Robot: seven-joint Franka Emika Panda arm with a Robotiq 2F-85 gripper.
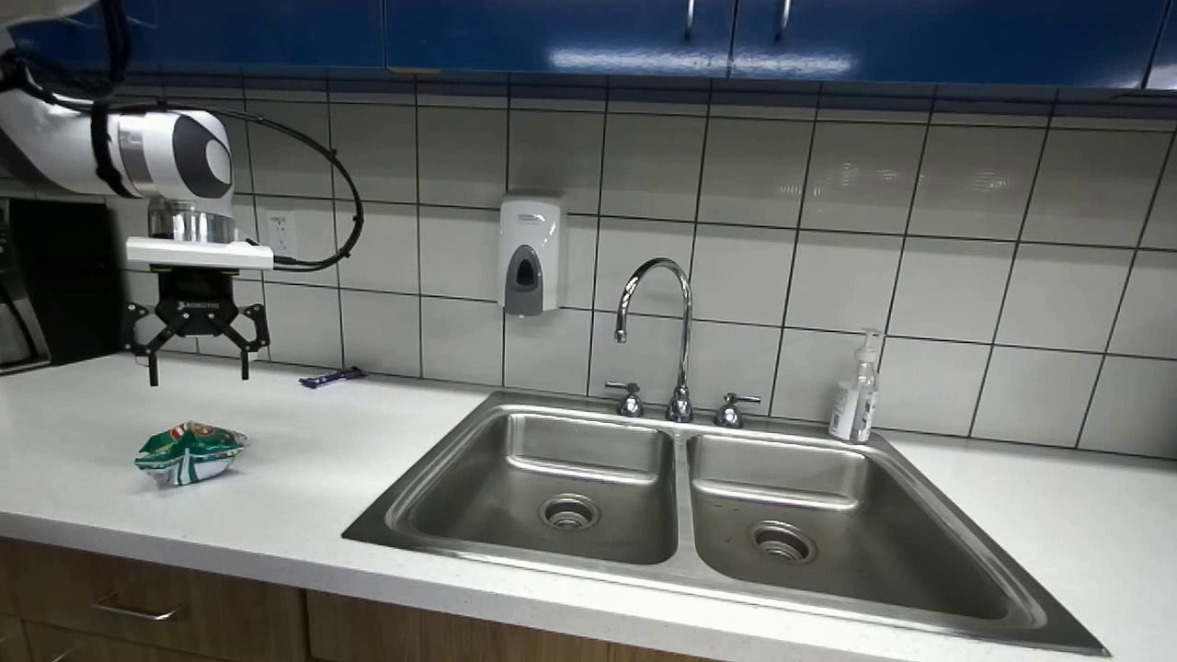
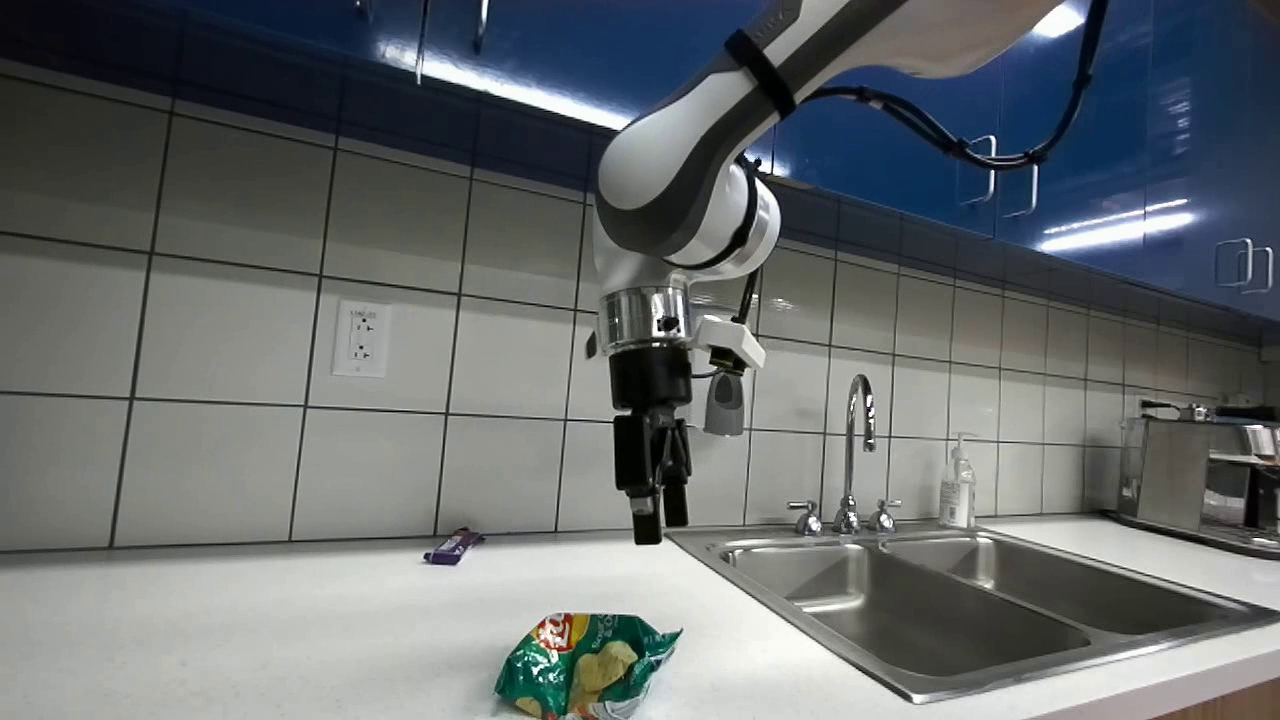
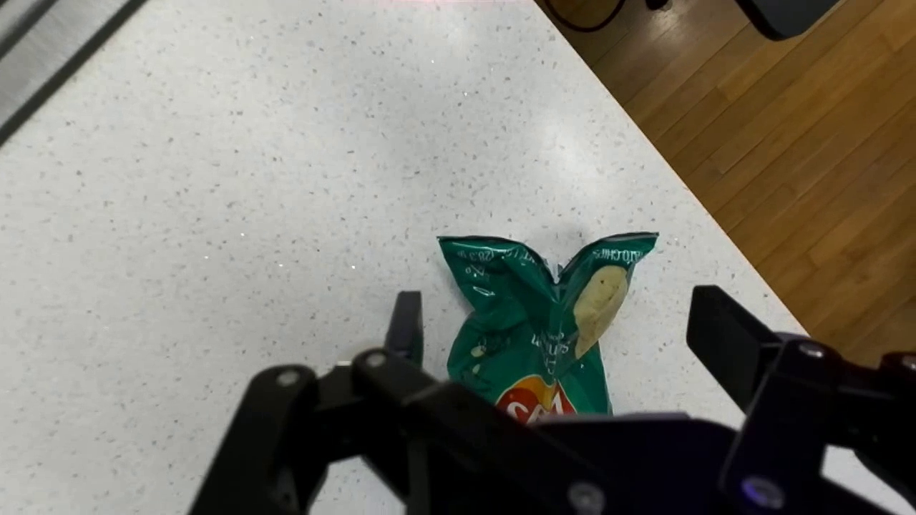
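Note:
A crumpled green chip bag (image 1: 192, 453) lies on the white counter, left of the sink. My gripper (image 1: 199, 379) hangs above the counter with its fingers spread wide and nothing between them. In exterior view 2 the gripper (image 2: 661, 534) is seen nearly edge-on, higher than the bag (image 2: 588, 666). From the wrist, the bag (image 3: 549, 335) shows below and between the two open fingers; its lower end is hidden behind the gripper's body.
A double sink (image 1: 681, 496) with a tall faucet (image 1: 681, 342) takes up the middle of the counter. A purple wrapped bar (image 1: 332, 377) lies by the tiled wall. A soap bottle (image 1: 857, 397) stands behind the sink. Bare counter surrounds the bag.

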